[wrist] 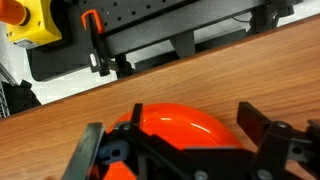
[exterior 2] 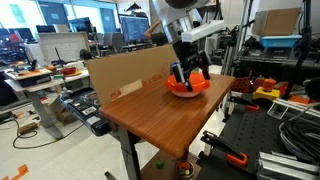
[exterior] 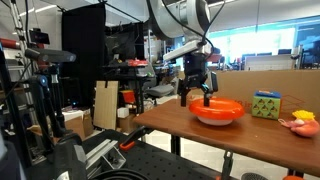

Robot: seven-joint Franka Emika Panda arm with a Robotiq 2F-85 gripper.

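A shallow orange-red dish point(exterior: 224, 108) rests on a white bowl-like base point(exterior: 221, 121) on the wooden table point(exterior: 173, 121). My gripper point(exterior: 196, 97) points down at the dish's near-left part, its two fingers spread apart. From the other side, the gripper point(exterior 2: 187, 76) appears low over the dish point(exterior 2: 198, 92); whether it touches cannot be told. In the wrist view, the dish's rounded red surface point(wrist: 185, 124) lies between and beneath the widely parted fingers. Nothing is seen clasped between them. The dish's lower part is out of that view.
A green-yellow block with blue on it point(exterior: 265, 104) and a pink-and-yellow item point(exterior: 300, 124) stand toward the table's right end. In the second exterior view, the wooden tabletop point(exterior 2: 145, 115) in front of the dish is bare. A tall brown panel point(exterior 2: 115, 80) stands behind the table.
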